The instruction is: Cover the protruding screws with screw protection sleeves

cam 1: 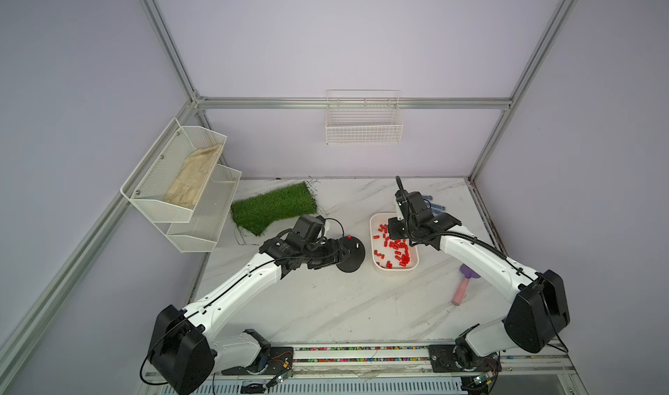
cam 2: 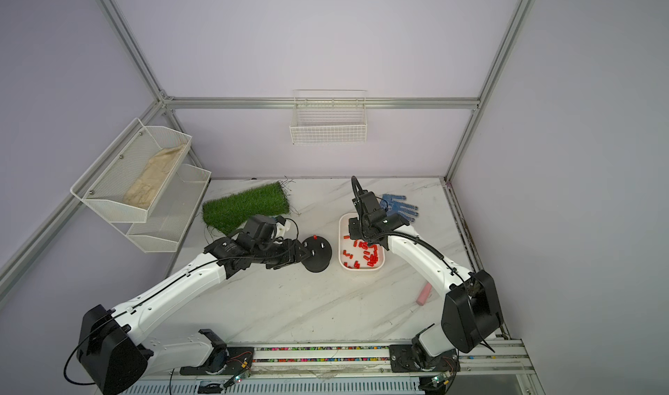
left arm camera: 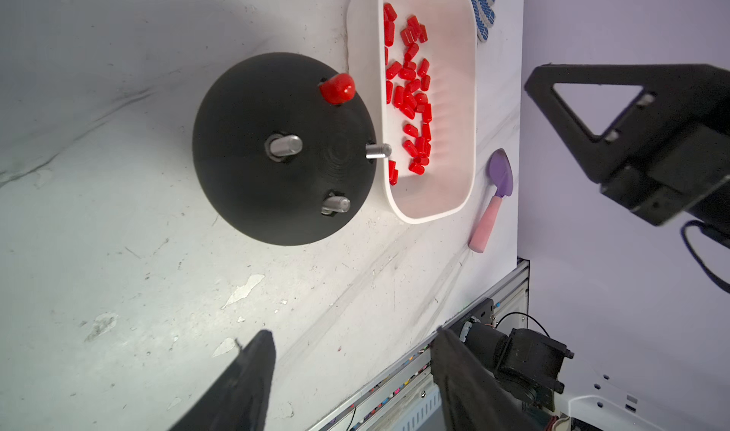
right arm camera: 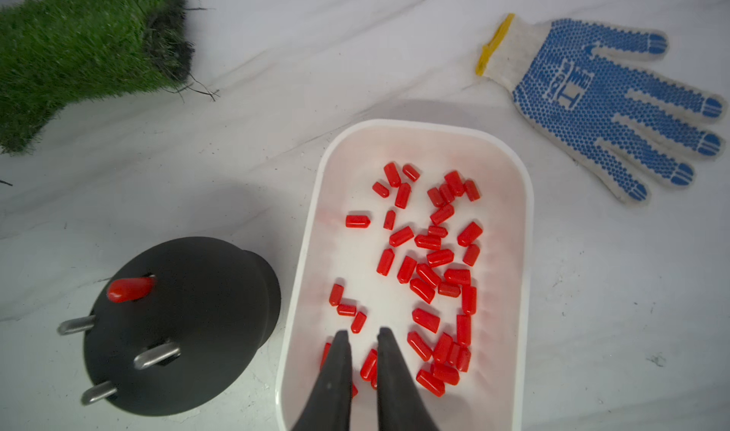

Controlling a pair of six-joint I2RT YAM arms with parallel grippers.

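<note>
The black round base [left arm camera: 258, 195] carries several upright screws. One wears a red sleeve [left arm camera: 337, 89]; a bare screw [left arm camera: 286, 146] near the middle, another bare screw [left arm camera: 378, 151] and a third bare screw [left arm camera: 335, 203] show metal. Loose red sleeves [right arm camera: 426, 320] lie scattered in the white tray [right arm camera: 524, 279] beside the base. My left gripper is wide open and empty, close to the base's left side in the top left view. Over the tray, my right gripper stands slightly open, a narrow gap between its fingertips and nothing held.
Behind the tray lies a blue-and-white glove [right arm camera: 600, 96]. A strip of artificial grass [cam 1: 274, 207] sits at the back left. The purple trowel [left arm camera: 499, 172] with a pink handle rests right of the tray. The front of the table is clear.
</note>
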